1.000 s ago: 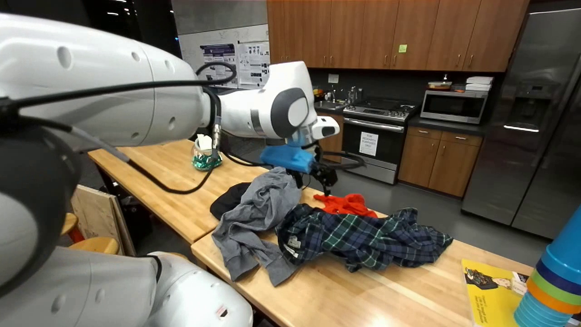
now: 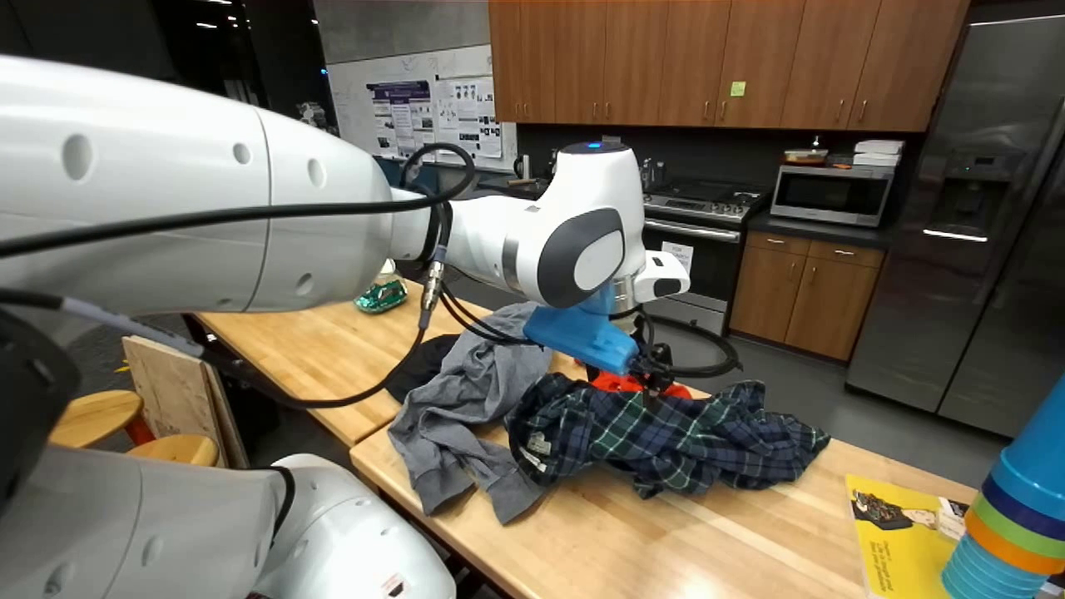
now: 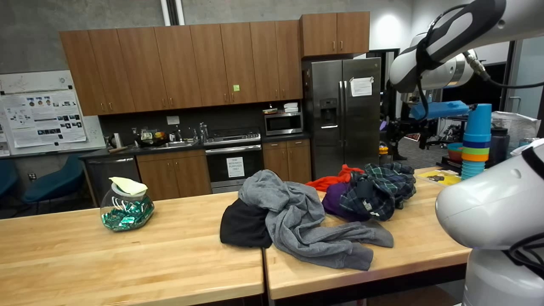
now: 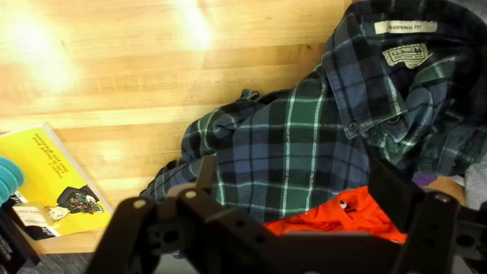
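My gripper [image 2: 651, 378] hangs above the clothes, its fingers spread apart and nothing held between them. A dark blue and green plaid shirt [image 2: 689, 439] lies crumpled on the table below it. In the wrist view, the shirt's body [image 4: 292, 150] spreads between and beyond the open fingers, with its collar [image 4: 360, 105] at upper right. Red cloth [image 4: 338, 214] pokes out along the shirt's far side, partly hidden by the gripper. Left of the shirt lies a grey sweatshirt [image 3: 301, 219], over a black garment [image 3: 245, 224]. Purple cloth [image 3: 336, 201] shows beside the plaid shirt.
A yellow book [image 2: 899, 539] and a stack of coloured cups [image 2: 1008, 519] occupy the table's right end. On the other table, a glass jar with green wrapped pieces [image 3: 127, 209] stands by itself. Bare wood lies in front of the shirt and around the jar.
My gripper has moved right and lower, from over the gap between grey sweatshirt and red cloth to above the plaid shirt. The clothes lie as before.
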